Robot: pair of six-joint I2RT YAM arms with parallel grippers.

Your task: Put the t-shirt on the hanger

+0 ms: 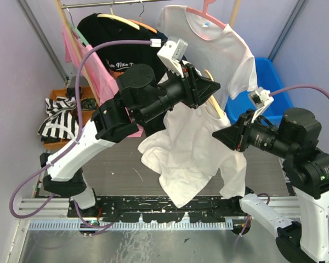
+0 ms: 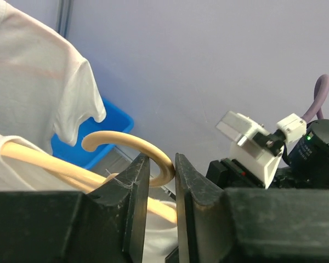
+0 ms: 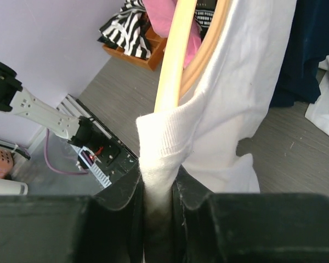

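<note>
The white t shirt (image 1: 181, 148) hangs draped over the light wooden hanger (image 1: 214, 104), its lower part falling to the grey floor. My left gripper (image 1: 213, 89) is at the hanger's top. In the left wrist view its fingers (image 2: 136, 186) stand a little apart around the curved hook (image 2: 148, 147); whether they grip the wood cannot be told. My right gripper (image 1: 230, 141) is just below and to the right, shut on the shirt. In the right wrist view, the ribbed collar (image 3: 164, 134) runs between its fingers, with the hanger's wooden arm (image 3: 178, 55) coming out of the neck opening.
Behind is a rack rail (image 1: 112, 3) with a black shirt (image 1: 118, 35), a pink garment (image 1: 101, 76) and another white shirt (image 1: 208, 49) on a pink hanger. A blue bin (image 1: 268, 90) stands back right, a wooden box (image 1: 88, 118) left. My two arms are close together.
</note>
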